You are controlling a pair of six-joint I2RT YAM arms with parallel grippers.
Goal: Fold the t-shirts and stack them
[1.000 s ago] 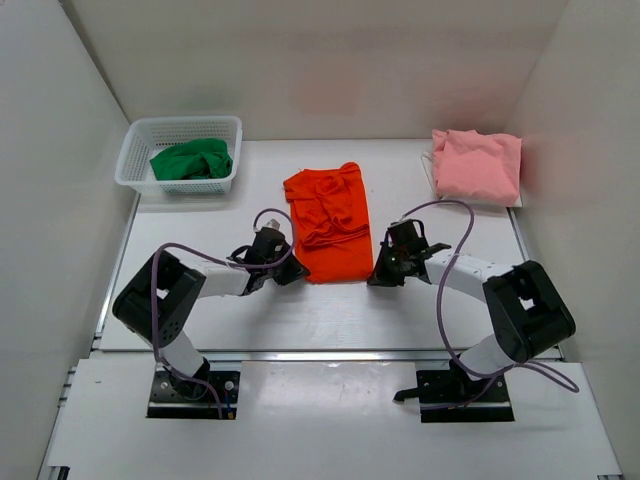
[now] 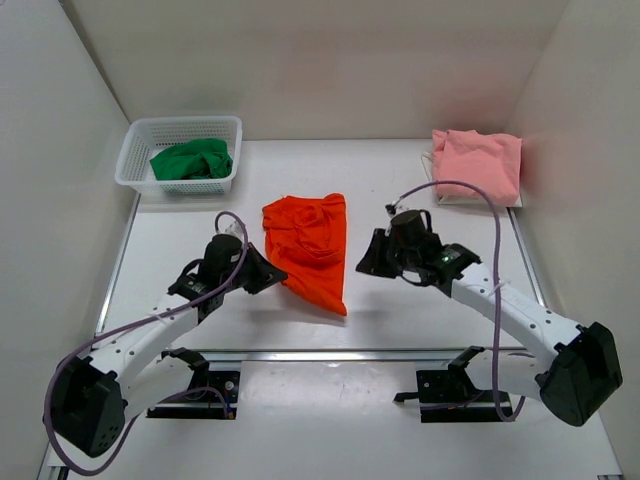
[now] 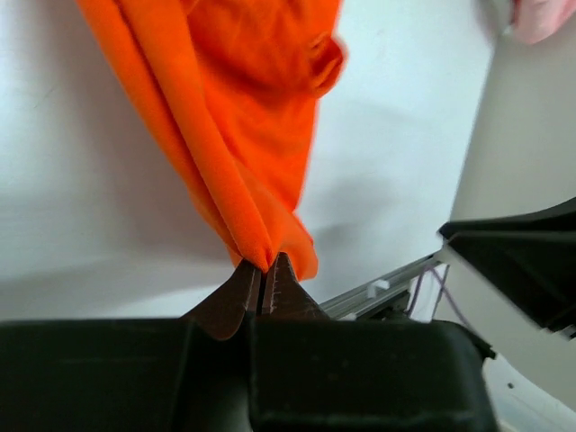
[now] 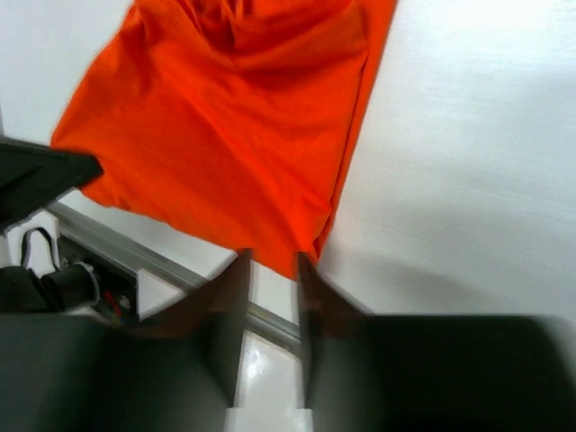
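Observation:
An orange-red t-shirt (image 2: 310, 245) lies partly folded in the middle of the table, its near right corner reaching toward the front edge. My left gripper (image 2: 282, 277) is shut on the shirt's near left corner; the left wrist view shows the cloth (image 3: 243, 211) pinched at the fingertips. To the right of the shirt, apart from it in the top view, hovers my right gripper (image 2: 364, 270). A narrow gap shows between its fingers in the right wrist view, with the shirt's corner (image 4: 292, 261) beyond them and nothing held.
A white basket (image 2: 180, 127) with a green cloth (image 2: 192, 160) in it stands at the back left. Folded pink cloth (image 2: 476, 162) rests on a white support at the back right. Bare table surrounds the shirt.
The left gripper has moved left with its corner. The right gripper has parted from the shirt's other corner, which now hangs lower toward the front. The shirt has shifted left and nearer.

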